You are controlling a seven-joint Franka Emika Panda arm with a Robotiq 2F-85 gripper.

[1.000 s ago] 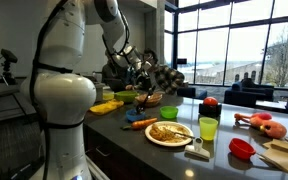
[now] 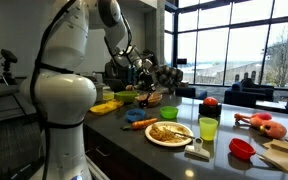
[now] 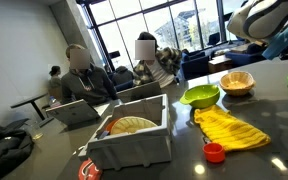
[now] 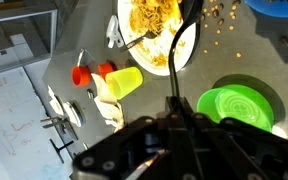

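A long, thin dark utensil (image 4: 186,30) runs up from my gripper, which is shut on its near end. In the wrist view its far part crosses the edge of the white plate of food (image 4: 164,60); whether it touches the plate is unclear. From exterior view 1, my gripper (image 2: 144,88) hangs over the table, behind the plate (image 2: 169,134). A blue bowl (image 4: 274,6) is at the upper right of the wrist view, with small dark crumbs beside it. Below it sits an empty green bowl (image 4: 234,108).
A yellow-green cup (image 2: 208,128), a red bowl (image 2: 241,149) and an orange-red toy-like item (image 2: 273,128) stand right of the plate. A grey bin (image 3: 132,145), a yellow cloth (image 3: 227,130) and a lime bowl (image 3: 200,96) appear in exterior view 2. Two people sit behind the table.
Over the table, my gripper has shifted only slightly while staying shut. The plate, bowls and cup look unmoved.
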